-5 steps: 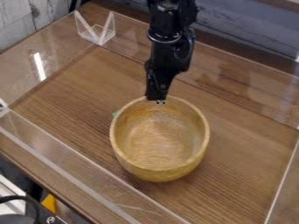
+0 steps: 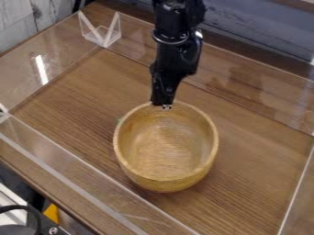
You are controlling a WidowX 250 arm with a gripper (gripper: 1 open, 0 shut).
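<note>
A black robot arm reaches down from the top centre of the camera view, its gripper point(image 2: 161, 99) just above the back rim of a large wooden bowl point(image 2: 166, 151). The gripper looks shut, with nothing visible between its fingers. The bowl is empty on the wooden surface.
The wooden table point(image 2: 252, 184) is mostly clear around the bowl, with free room left and right. Clear plastic pieces stand along the left side and upper left, and a raised edge runs along the back and right. Dark cables lie at the bottom left corner.
The gripper has shifted very slightly. A small green bit seen at the bowl's left rim earlier is now hardly visible. The bowl stays in about the same place.
</note>
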